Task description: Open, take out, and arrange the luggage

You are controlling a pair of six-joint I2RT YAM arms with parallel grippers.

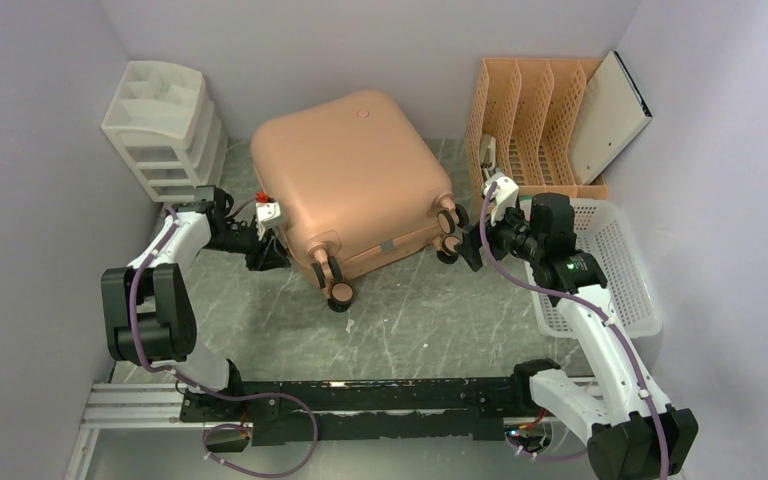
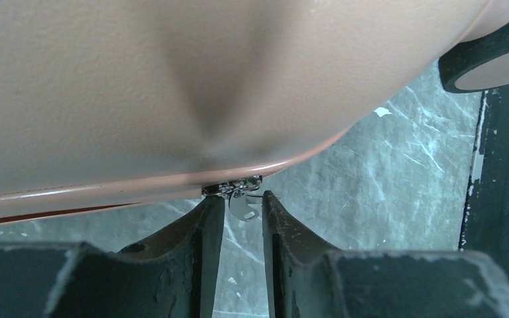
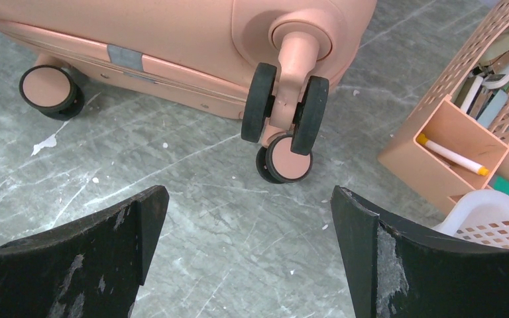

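Observation:
A pink hard-shell suitcase point(image 1: 350, 170) lies on its side in the middle, wheels toward the front. In the left wrist view a metal zipper pull point(image 2: 244, 207) hangs at the seam. The two fingertips of my left gripper are just before it, slightly apart; whether they touch it is unclear. My right gripper stands wide open and empty, facing the suitcase wheels point(image 3: 285, 162) from the right.
A white drawer unit point(image 1: 160, 90) stands back left. A peach organizer point(image 1: 505, 100) with a white board stands back right, above a white basket point(image 1: 615, 270). The grey marble floor point(image 1: 410, 330) is clear in front of the suitcase.

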